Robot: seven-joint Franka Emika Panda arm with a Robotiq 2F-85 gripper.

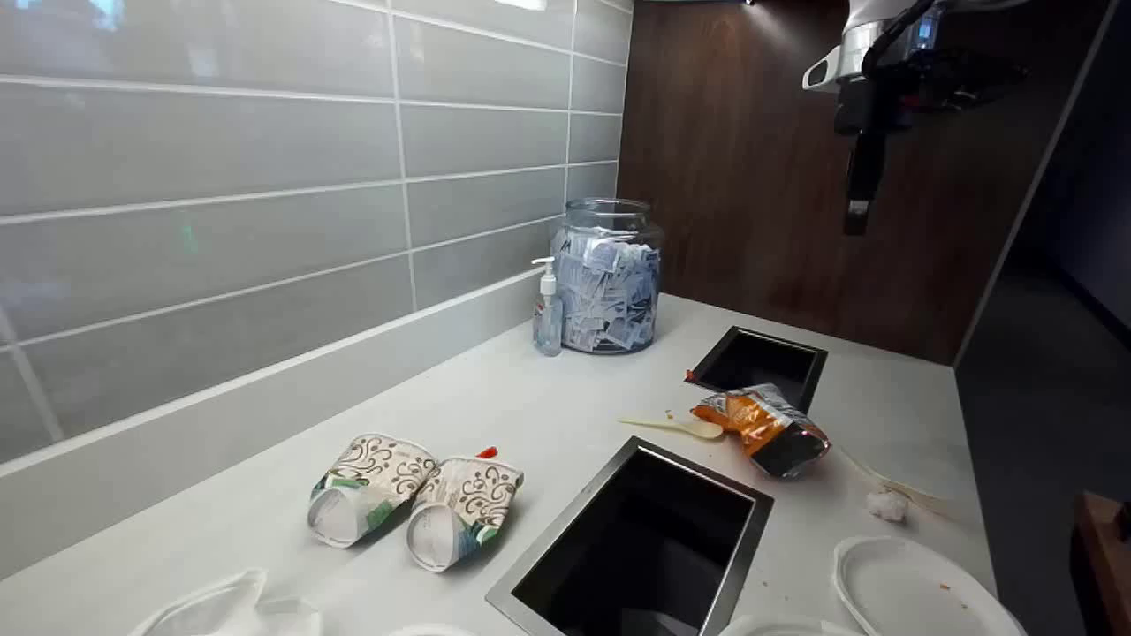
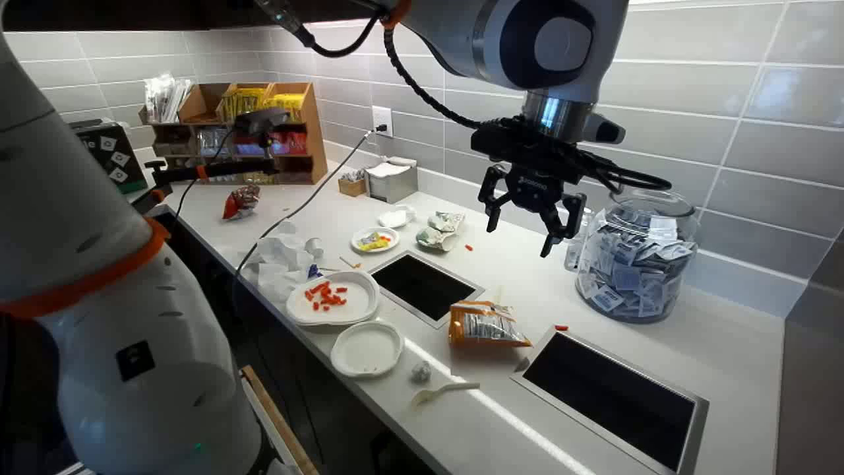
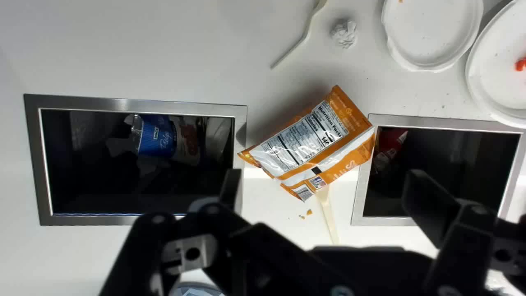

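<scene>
My gripper hangs open well above the counter, its two fingers wide apart and nothing between them. In the wrist view its fingers frame the area just below an orange chip bag. The bag lies on the counter between two rectangular bin openings. One opening shows a blue wrapper and other rubbish inside; the other opening holds something red in its dark interior. A pale spoon lies partly under the bag. Two crumpled patterned cups rest on their sides near the wall.
A glass jar of packets and a pump bottle stand by the wall. White plates, a crumpled paper ball and another pale utensil lie towards the front edge. Farther off stands a wooden snack rack.
</scene>
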